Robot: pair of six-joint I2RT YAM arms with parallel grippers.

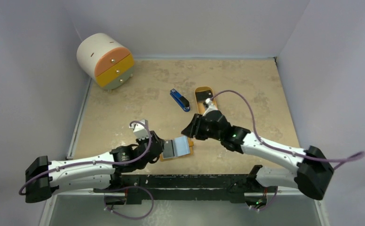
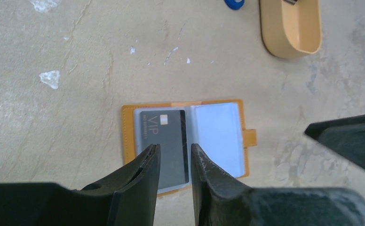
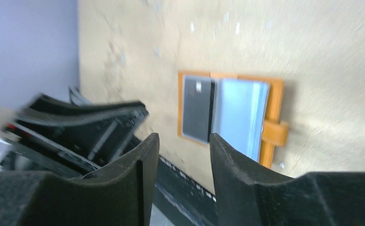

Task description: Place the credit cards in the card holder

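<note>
The card holder (image 2: 128, 136), tan-edged, lies opened flat near the table's front. A black VIP card (image 2: 169, 136) sits in its left sleeve; the right side (image 2: 218, 136) is pale with no card showing. My left gripper hovers over the holder's front, part open, with nothing between its fingers. My right gripper, also part open and empty, is raised beside the holder's right side. Further back stands a tan open tray (image 1: 200, 108) with a dark card (image 1: 203, 95) in it.
A blue stapler (image 1: 179, 100) lies left of the tray. At the back left stands a striped drum-shaped drawer box (image 1: 106, 61). The arms are close together over the holder. Table space to the left and right is bare.
</note>
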